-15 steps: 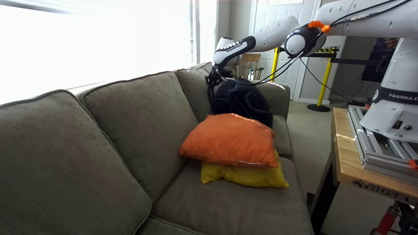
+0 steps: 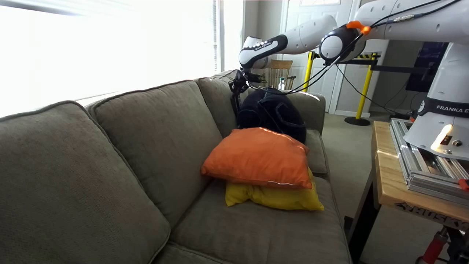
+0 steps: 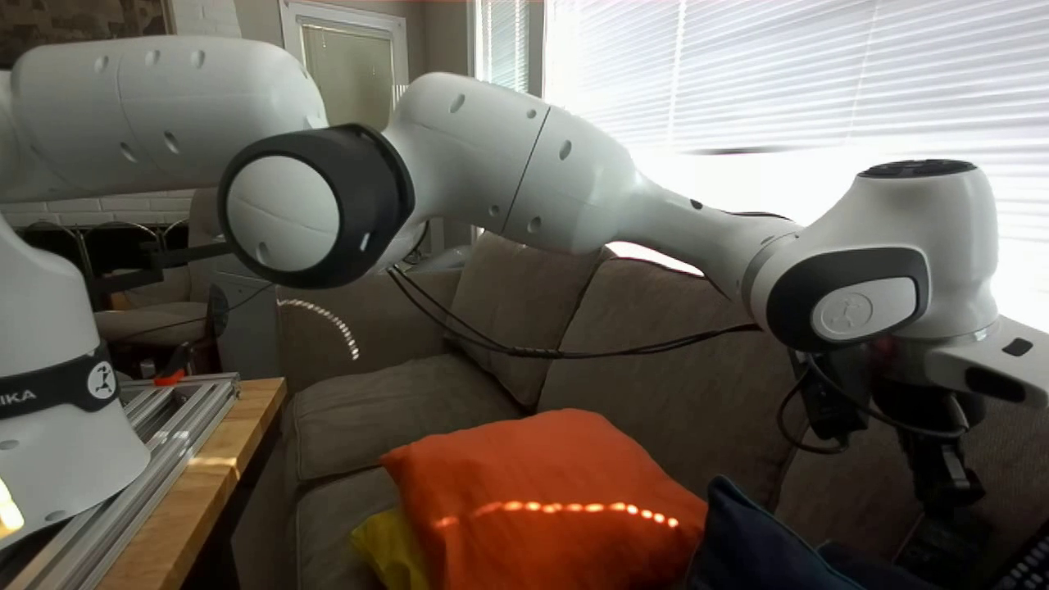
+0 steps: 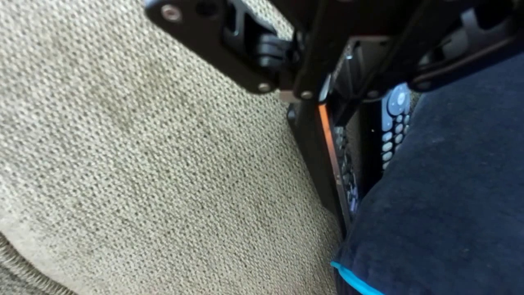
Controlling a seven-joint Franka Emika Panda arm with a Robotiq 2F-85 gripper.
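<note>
A dark remote control (image 4: pixel 339 169), seen nearly edge-on with a coppery edge and buttons on its right face, hangs down from my gripper. The fingers are shut on its upper end. Its lower end passes behind the navy pillow (image 4: pixel 452 196), with the sofa's backrest cushion (image 4: pixel 172 162) to its left. A second remote (image 4: pixel 395 128) with grey buttons shows between the gripper and the pillow, partly covered. In the first exterior view the gripper (image 2: pixel 237 88) is above the gap between backrest and navy pillow (image 2: pixel 272 112); the second shows the gripper (image 3: pixel 949 492) at the right.
An orange pillow (image 2: pixel 259 156) lies on a yellow pillow (image 2: pixel 277 198) beside the navy one. The nearer sofa seat (image 2: pixel 250 233) is bare. The robot's base stands on a wooden workbench (image 2: pixel 389 176) across from the sofa.
The wrist and gripper have risen slightly, and more of the gripper shows above the navy pillow. The pillows look unmoved.
</note>
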